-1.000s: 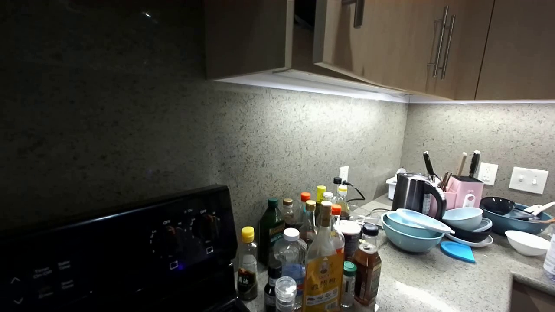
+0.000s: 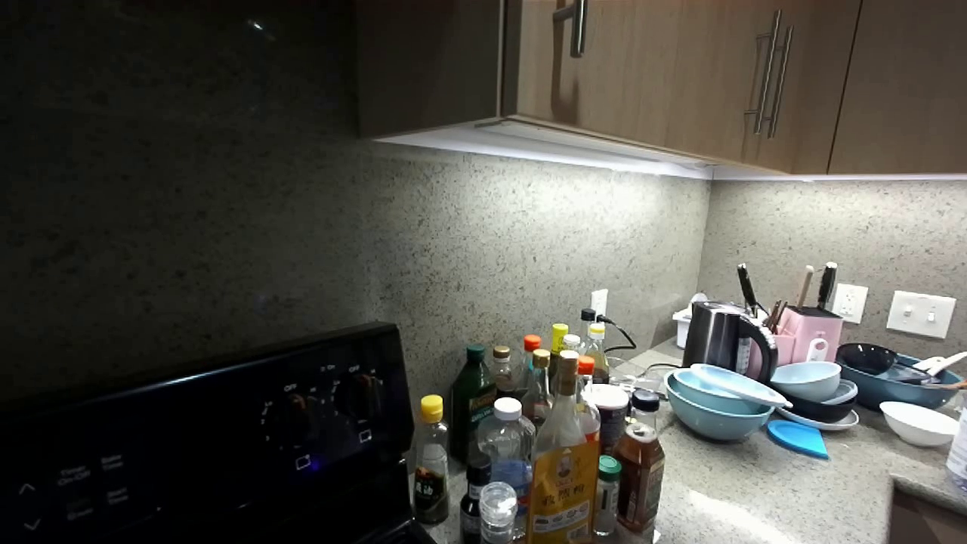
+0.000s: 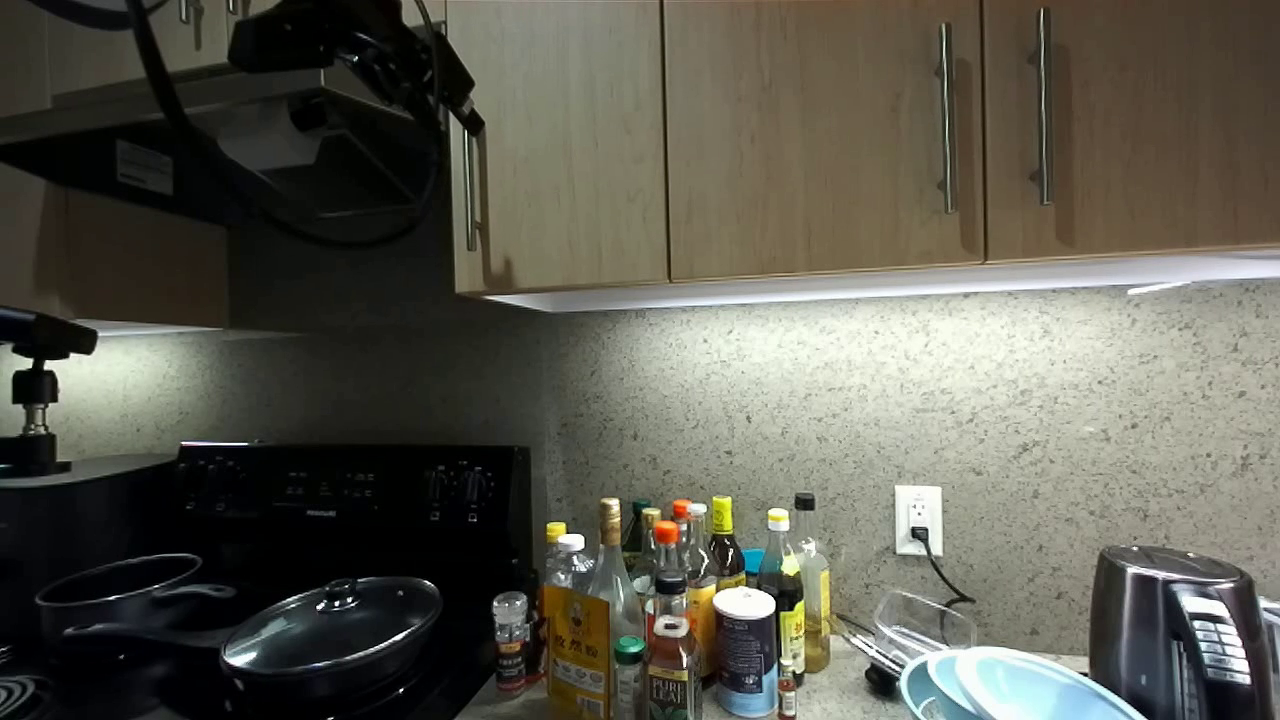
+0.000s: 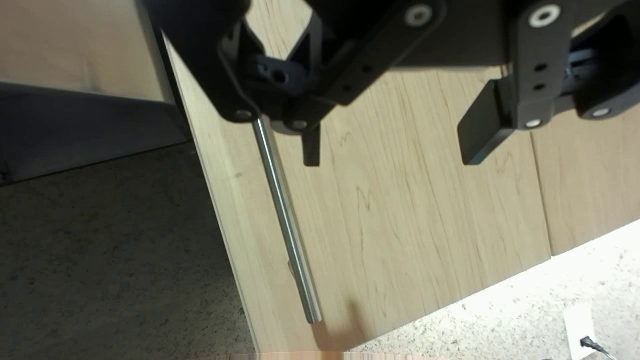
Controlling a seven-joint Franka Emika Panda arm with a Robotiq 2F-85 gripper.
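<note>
In the wrist view my gripper stands open in front of a light wood cabinet door point(image 4: 384, 228), its fingers wide apart with nothing between them. The door's steel bar handle point(image 4: 286, 222) lies to the left of both fingers, and its upper end is hidden behind the gripper. From exterior view 2, the black gripper point(image 3: 470, 118) is beside the top of this handle point(image 3: 469, 192). The door point(image 3: 558, 144) looks flush or almost flush there. Exterior view 1 shows the door point(image 2: 625, 81) close against its cabinet, a narrow dark line along its left edge.
Left of the door is the range hood point(image 3: 276, 144), with a black cable point(image 3: 348, 240) looping beneath the arm. Bottles point(image 2: 562, 480) crowd the counter below, beside the stove. A lidded pan point(image 3: 336, 636) sits on the stove. Open air separates cabinets and bottles.
The cabinet door was ajar a second ago, with a dark opening at its left. Its free edge has since swung in to the cabinet, carrying the handle along.
</note>
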